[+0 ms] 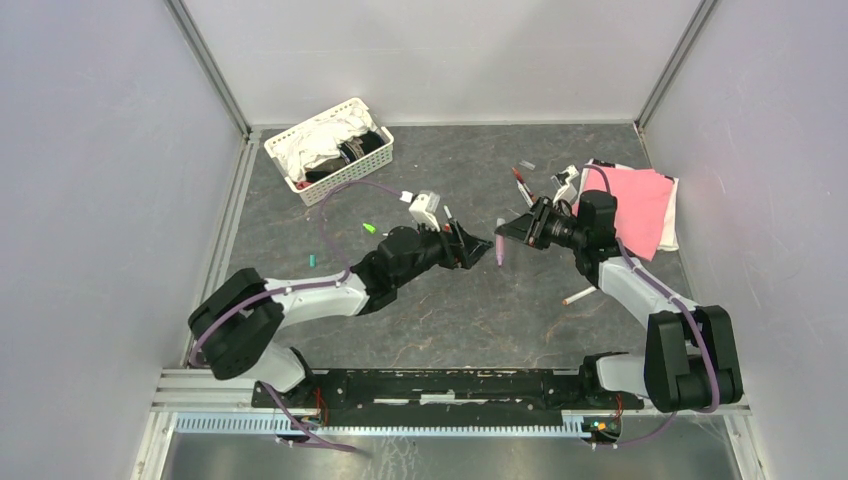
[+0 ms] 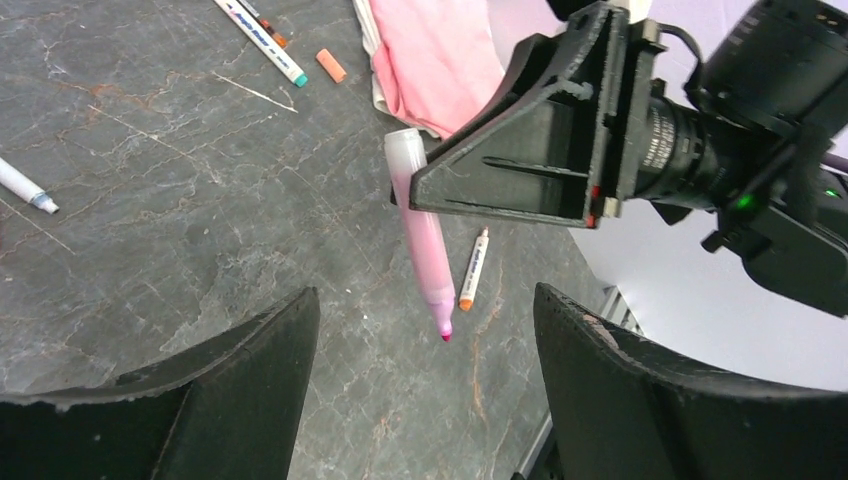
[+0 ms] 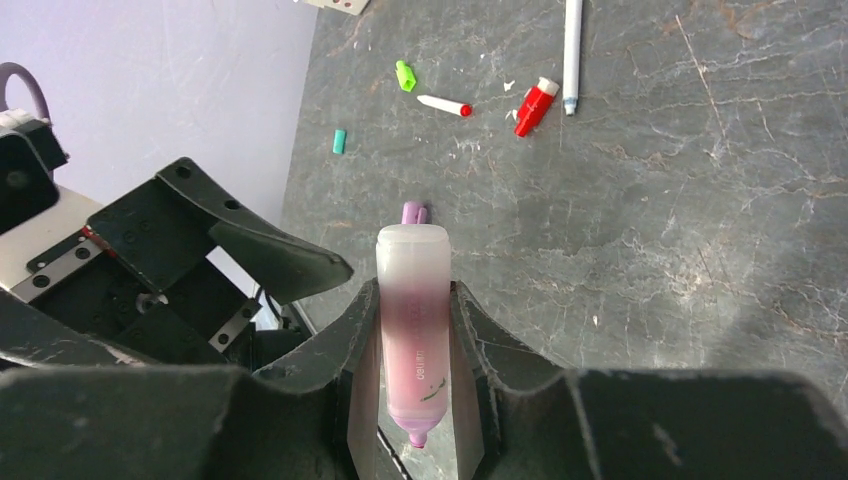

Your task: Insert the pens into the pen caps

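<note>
My right gripper is shut on a pink pen, held roughly level with its tip toward the front; in the left wrist view the pen shows its coloured tip at the bottom. My left gripper is beside it, fingers apart with nothing between them, the pen hanging just beyond them in its own wrist view. Loose on the table lie a red cap, a green cap, a teal cap, an orange cap and several pens, among them a white one.
A white basket with cloths stands at the back left. Pink cloths lie at the right beside the right arm. The grey table is clear toward the front middle.
</note>
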